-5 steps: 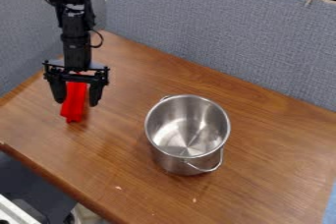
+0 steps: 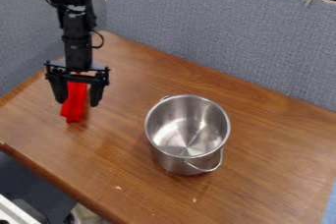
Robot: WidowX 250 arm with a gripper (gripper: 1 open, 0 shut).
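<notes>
A red object (image 2: 74,108) rests on the wooden table (image 2: 144,61) at the left. My black gripper (image 2: 78,96) is lowered over it, a finger to either side with the red object between them; whether the fingers press on it or stand apart from it I cannot tell. A steel pot (image 2: 178,140) with two handles stands at the centre right, apart from the red object.
Grey padded walls (image 2: 223,22) border the table at the back and left. The table's near left edge runs below the red object. The right part and back middle of the table are clear.
</notes>
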